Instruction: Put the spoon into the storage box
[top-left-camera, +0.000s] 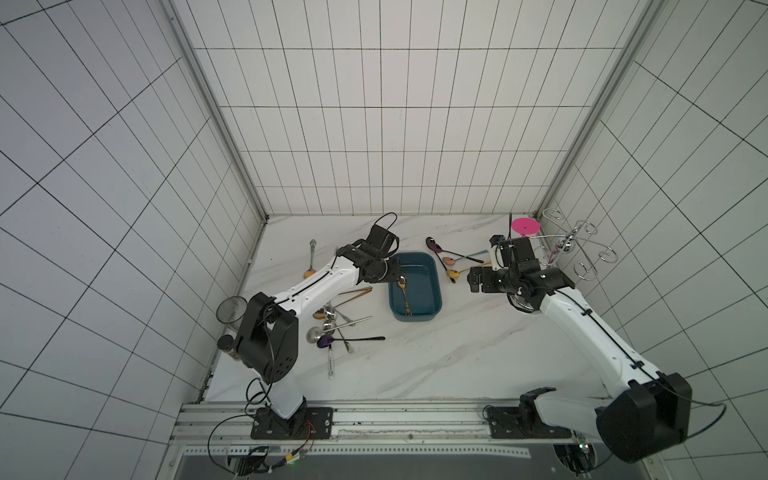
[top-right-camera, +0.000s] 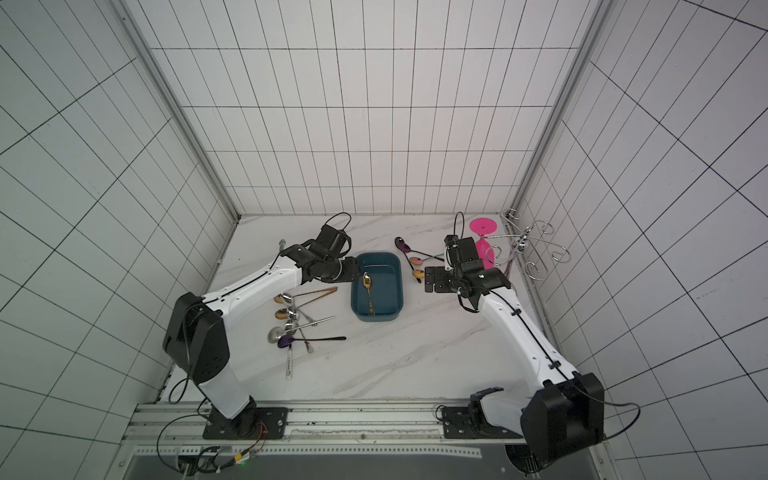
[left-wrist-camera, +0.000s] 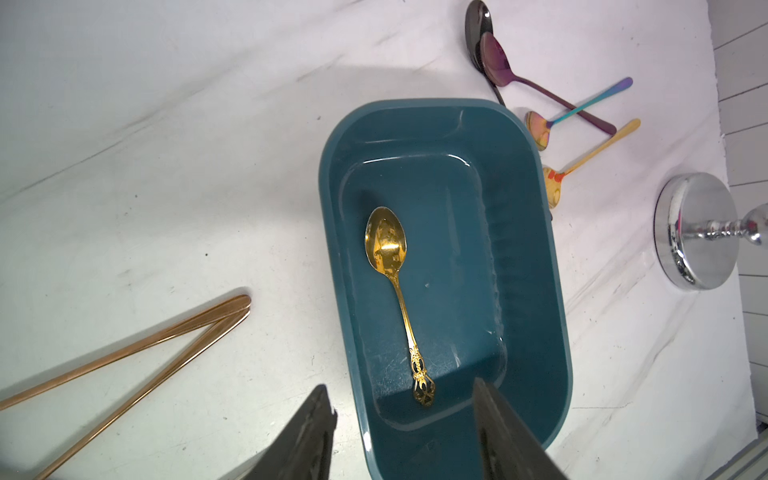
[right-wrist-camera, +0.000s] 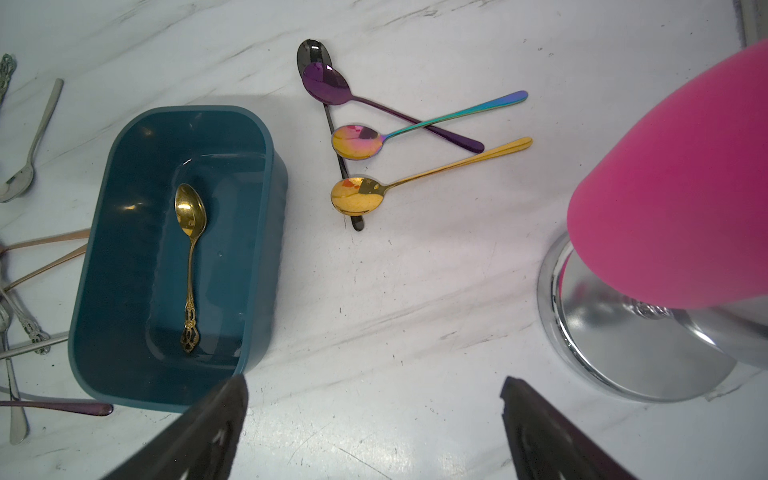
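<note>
A gold spoon with an ornate handle (left-wrist-camera: 404, 308) lies flat on the floor of the teal storage box (left-wrist-camera: 560, 320), its bowl toward the back. Over the box's left side hangs my left gripper, its fingers apart and empty, well above the spoon. To the right of the box, my right gripper stands open above bare table, nothing between its fingers. Right of the box lie a gold spoon (right-wrist-camera: 357, 196), a rainbow spoon (right-wrist-camera: 357, 141), a purple spoon (right-wrist-camera: 325, 83) and a black spoon (right-wrist-camera: 312, 53), partly overlapping.
A pink object (right-wrist-camera: 688, 176) and a round chrome base (right-wrist-camera: 640, 352) stand close at the right. Several spoons and forks, one with a dark purple handle (top-left-camera: 364, 338), lie left of the box. A glass jar (top-left-camera: 232, 310) stands at far left. The front right of the table is clear.
</note>
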